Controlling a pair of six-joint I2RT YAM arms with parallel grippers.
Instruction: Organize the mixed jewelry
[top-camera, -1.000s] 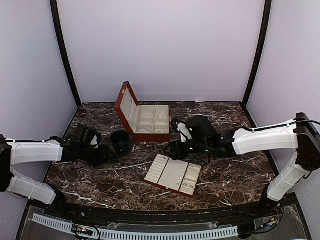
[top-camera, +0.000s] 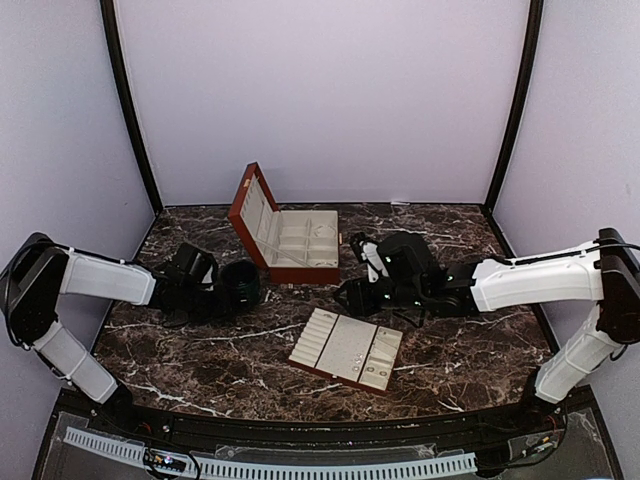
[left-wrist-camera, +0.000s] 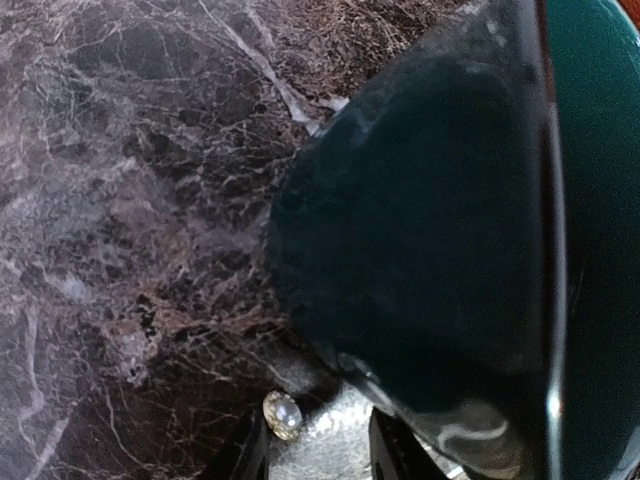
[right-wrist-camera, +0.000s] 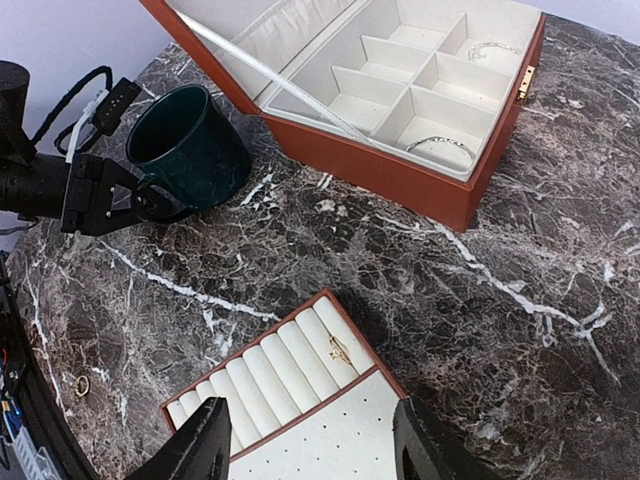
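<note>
My left gripper is low beside a dark green cup; in the left wrist view a small sparkling earring (left-wrist-camera: 283, 413) lies at its left finger, by the cup's base. The fingers stand part open; I cannot tell if anything is between them. My right gripper stands open above the insert tray (right-wrist-camera: 268, 376), which holds a gold piece (right-wrist-camera: 339, 350) in a ring slot and small pieces on its flat pad. The open jewelry box (right-wrist-camera: 445, 195) holds bracelets in two compartments.
A small ring (right-wrist-camera: 82, 385) lies on the marble table near the left. Free table (top-camera: 460, 355) shows right of the tray and in front of the cup. Walls close the back and sides.
My left arm has moved right and slightly up in the top view, coming closer against the cup. The right arm shifted slightly earlier and is now nearly still.
</note>
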